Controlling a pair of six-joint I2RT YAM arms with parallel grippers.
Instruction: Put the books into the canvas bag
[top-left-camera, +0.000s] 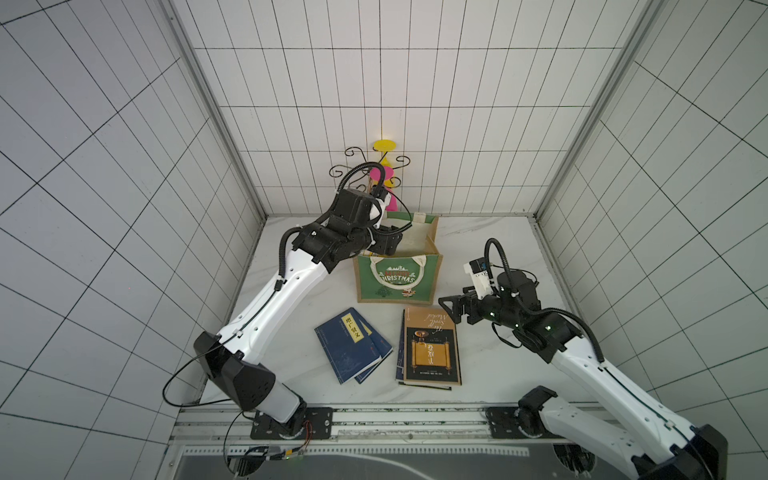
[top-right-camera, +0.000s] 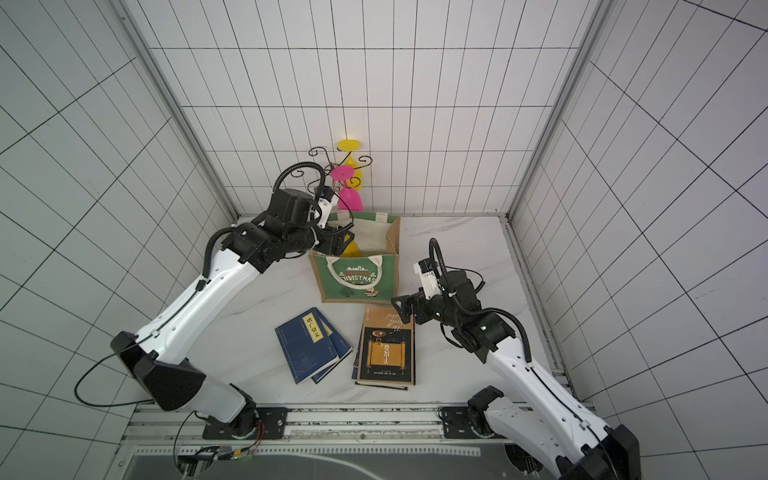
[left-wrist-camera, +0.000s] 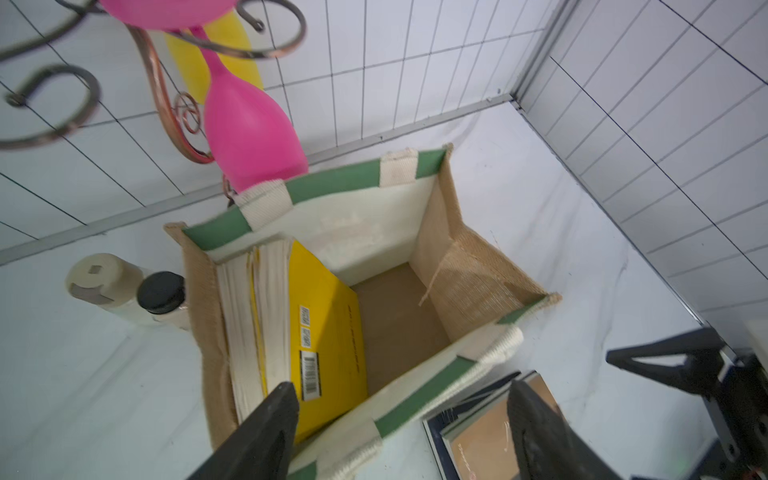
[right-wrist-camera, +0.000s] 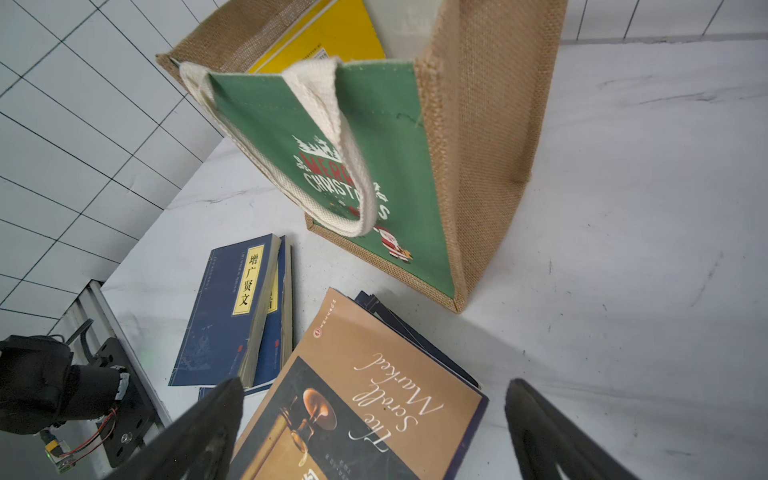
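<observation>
The green canvas bag stands open at the back centre. Inside, on its left side, stand several books, the outer one yellow. My left gripper is over the bag, open with nothing seen between its fingers. Two blue books lie stacked at the front left. In front of the bag lies a brown-and-black book on darker ones. My right gripper is open just above that stack, near its back end.
A metal stand with pink and yellow pieces rises behind the bag. Two small jars sit left of it. The table right of the bag is clear; tiled walls enclose the space.
</observation>
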